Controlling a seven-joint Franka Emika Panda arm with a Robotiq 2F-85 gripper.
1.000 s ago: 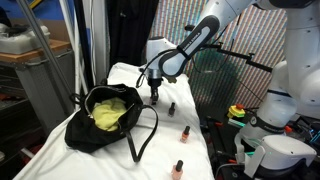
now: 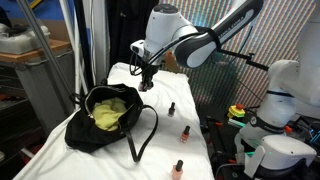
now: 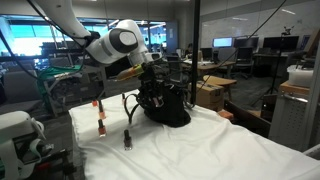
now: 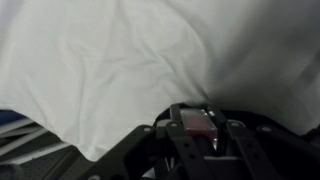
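My gripper (image 2: 147, 82) is raised above the white cloth, just right of and behind the open black bag (image 2: 82, 130). It is shut on a small bottle (image 4: 198, 122), reddish and dark in the wrist view, where only its end shows between the fingers. Yellow-green cloth (image 2: 110, 112) lies inside the bag. The bag's strap loops out to the right over the table. In exterior view 2, the arm is in front of the bag (image 3: 172, 108), and the held bottle is hard to make out there.
A dark bottle (image 2: 171, 108) and two orange-pink bottles, one midway (image 2: 185, 133) and one near the front (image 2: 177, 170), stand to the right of the bag. White cloth (image 2: 95, 165) in front of the bag is bare.
My gripper has risen from low over the table's far side and moved left towards the bag, carrying the small bottle. The bag and the other bottles have stayed put.
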